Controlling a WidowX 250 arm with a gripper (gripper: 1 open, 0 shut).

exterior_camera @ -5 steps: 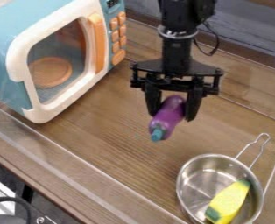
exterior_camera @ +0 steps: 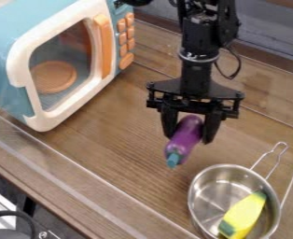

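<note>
My black gripper [exterior_camera: 190, 125] is shut on a purple eggplant [exterior_camera: 184, 142] with a teal tip, held tilted above the wooden counter, up and to the left of a steel pot [exterior_camera: 212, 191]. In the pot lies a yellow object with a green end [exterior_camera: 244, 213], resembling corn or a bottle.
A toy microwave [exterior_camera: 37, 33], blue and white with orange buttons and an orange plate inside, stands at the left. The middle of the counter [exterior_camera: 112, 149] is clear. A dark cable is at the bottom left.
The gripper with the eggplant has moved slightly right and a little downward over the last second. The pot and microwave have not moved.
</note>
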